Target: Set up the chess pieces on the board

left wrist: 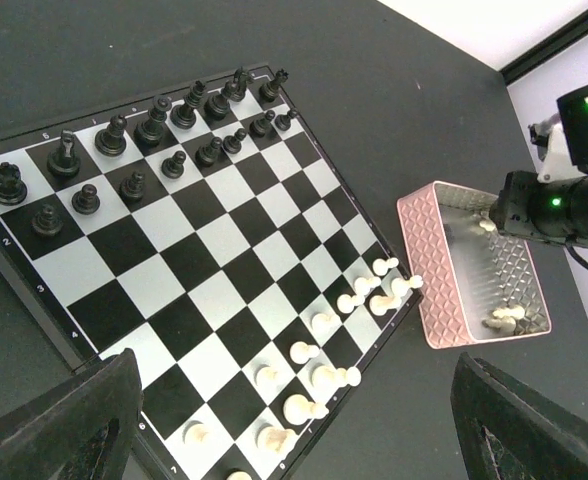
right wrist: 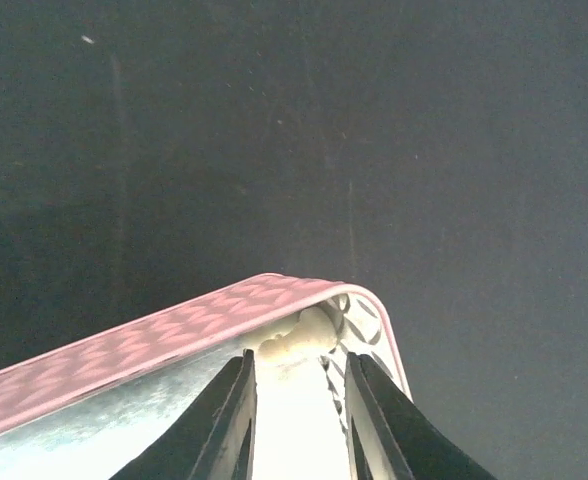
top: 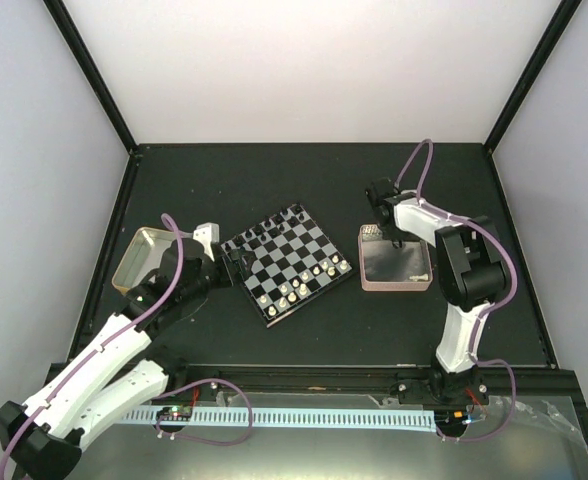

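The chessboard (top: 286, 262) carries black pieces along its upper-left side and white pieces along its lower-right side. My left gripper (top: 236, 262) hangs open over the board's left corner. My right gripper is over the pink basket (top: 396, 285), part open, with nothing visible between its fingers. A white piece lies in the basket's corner just beyond those fingertips, and more white pieces (left wrist: 507, 315) lie at the basket's near end in the left wrist view.
A metal tray (top: 139, 255) sits at the left, partly behind my left arm. The dark table (top: 304, 175) is clear behind the board and in front of it.
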